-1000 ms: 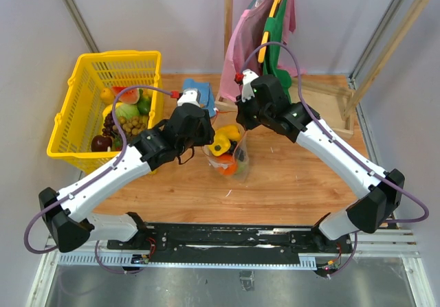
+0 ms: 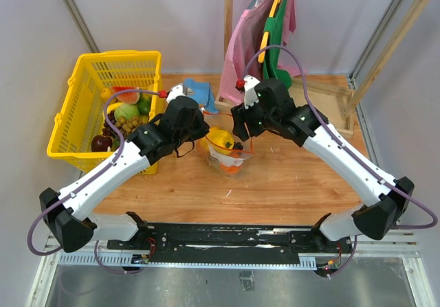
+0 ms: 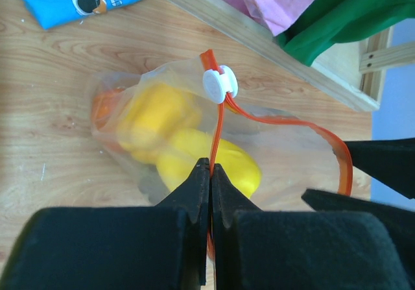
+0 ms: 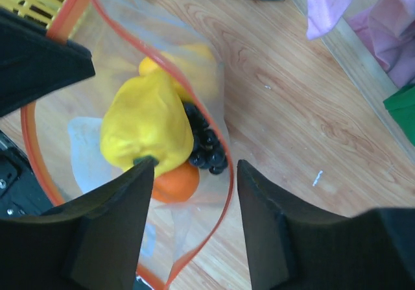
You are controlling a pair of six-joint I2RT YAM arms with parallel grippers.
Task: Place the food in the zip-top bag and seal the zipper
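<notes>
The zip bag (image 2: 227,157) stands on the table between my grippers, holding a yellow pepper (image 4: 146,121), an orange item (image 4: 174,185) and dark grapes (image 4: 207,147); its rim is orange, with a white slider (image 3: 219,84). My left gripper (image 2: 201,130) is shut on the bag's rim, below the slider. My right gripper (image 2: 244,130) is part open over the other side of the rim, the rim running between its fingertips in the right wrist view.
A yellow basket (image 2: 82,115) of produce stands left. A blue packet (image 2: 198,94) lies behind the bag. A wooden rack (image 2: 388,46) with pink and green cloths stands at the back right. The front table is clear.
The left arm has shifted left since about a second ago. The right gripper has moved slightly toward the front, and the bag's mouth is spread wider.
</notes>
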